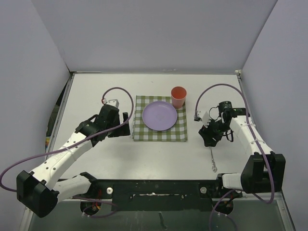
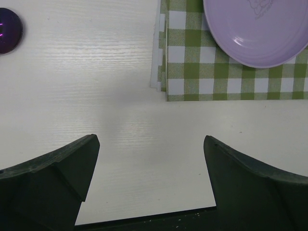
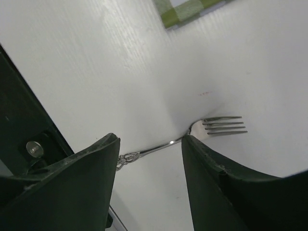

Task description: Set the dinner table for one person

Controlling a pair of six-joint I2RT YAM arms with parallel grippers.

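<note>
A silver fork [image 3: 163,146] lies on the white table at the right, its handle [image 1: 212,159] toward the front edge. My right gripper is open over the fork, which passes across the gap; in the top view the gripper [image 1: 209,140] covers the tines. Left of the mat, my left gripper stands open above bare table with nothing between its fingers. A purple plate [image 1: 159,115] rests on the green checkered placemat [image 1: 139,135]. The red cup [image 1: 178,96] stands upright at the mat's back right corner.
A dark edge strip [image 1: 154,183] runs along the table's front. A dark round object [image 2: 9,30] shows at the upper left of the left wrist view. Bare table [image 1: 149,163] lies free in front of the mat.
</note>
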